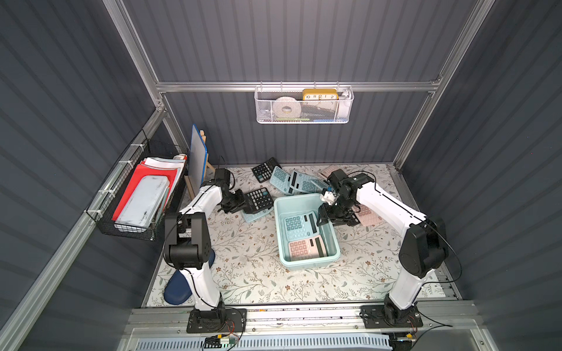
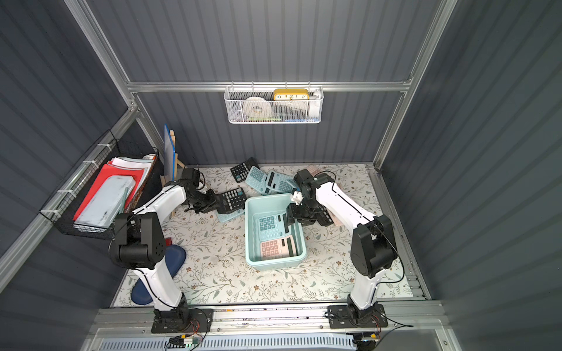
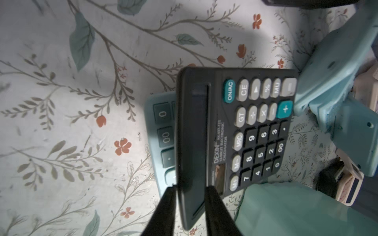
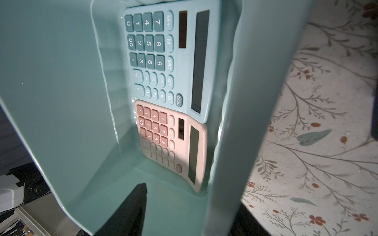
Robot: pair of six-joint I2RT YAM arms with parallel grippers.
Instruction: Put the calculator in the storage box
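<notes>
A light teal storage box (image 1: 281, 234) holds a blue calculator (image 4: 173, 59) and a pink calculator (image 4: 173, 145). Left of it a black calculator (image 3: 236, 129) lies on a light blue calculator (image 3: 159, 129). My left gripper has its fingertips either side of the black calculator's display edge, part open; whether they touch it is blurred. My right gripper is at the box's right wall, fingers apart with the wall between them.
More calculators (image 1: 284, 181) lie behind and right of the box. A board (image 1: 198, 158) and wire basket (image 1: 152, 231) stand at the left. The front table (image 1: 246, 269) is mostly clear.
</notes>
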